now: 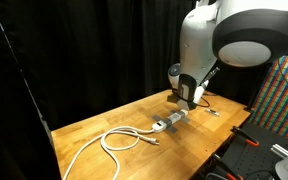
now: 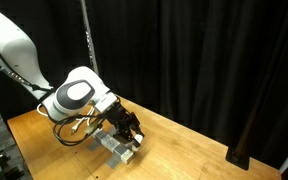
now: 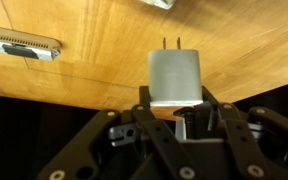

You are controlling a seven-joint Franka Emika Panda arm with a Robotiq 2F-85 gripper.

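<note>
A pale grey plug (image 3: 174,75) with two metal prongs sits between my fingertips in the wrist view. My gripper is shut on its wide end, and the prongs point away from the palm. A white power strip (image 1: 165,124) lies on the table in exterior view 1, just left of and below the gripper (image 1: 184,105). In exterior view 2 the strip (image 2: 112,146) is beside the gripper and partly covered by it. Contact between plug and strip cannot be made out there.
A white cable (image 1: 109,145) loops over the wooden table (image 1: 89,124) at left. A small pale device (image 3: 22,43) lies at the wrist view's upper left. Black curtains (image 2: 204,70) hang behind. Much of the tabletop is bare.
</note>
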